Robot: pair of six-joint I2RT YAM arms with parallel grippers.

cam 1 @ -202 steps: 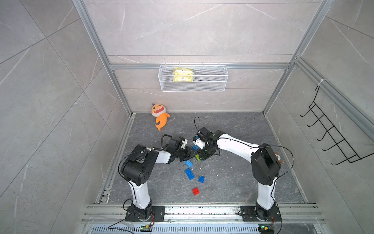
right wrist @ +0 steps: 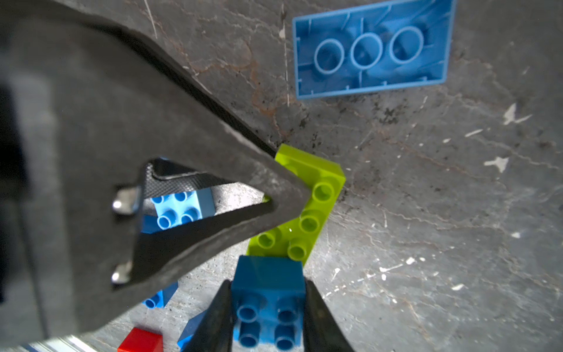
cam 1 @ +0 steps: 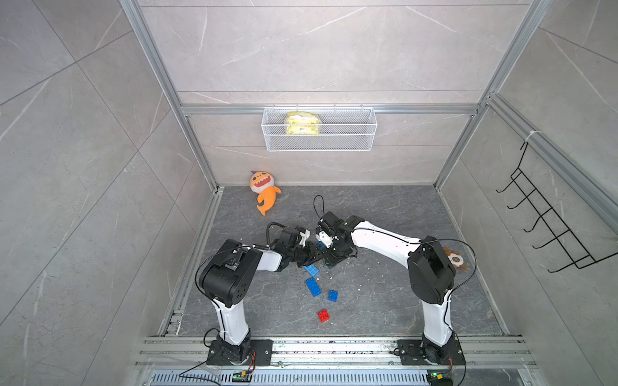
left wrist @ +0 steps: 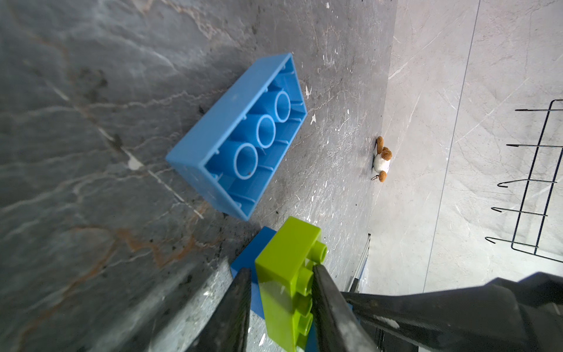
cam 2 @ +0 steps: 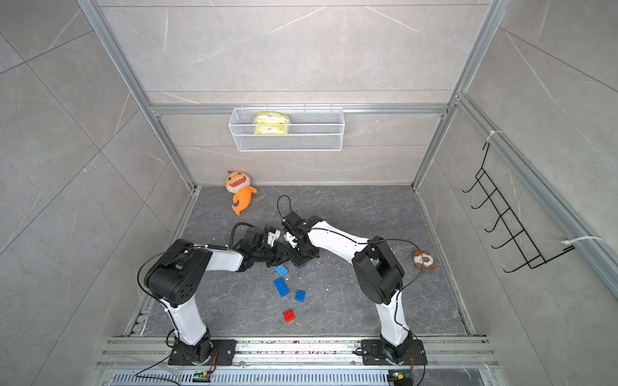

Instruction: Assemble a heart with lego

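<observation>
In the left wrist view a lime-green brick (left wrist: 287, 281), upright with its studs facing up from the table, is between the fingers of my left gripper. My right gripper is shut on a blue brick (right wrist: 268, 272) with its studs toward the camera. Seen from the right wrist, this blue brick overlaps one end of the green brick (right wrist: 319, 176); whether they touch, I cannot tell. Both grippers (cam 1: 309, 254) meet near the table's middle, hiding the bricks from above. A lighter blue brick (right wrist: 372, 50) lies hollow side up close by.
In front of the grippers lie a light blue brick (cam 1: 311, 270), a longer blue brick (cam 1: 313, 287), a small blue brick (cam 1: 332, 295) and a red brick (cam 1: 323, 316). An orange shark toy (cam 1: 262, 191) rests at back left. The table's right-hand side is mostly clear.
My right gripper has shifted left toward the left one, covering the green brick from above. The left arm and the loose bricks in front look unmoved.
</observation>
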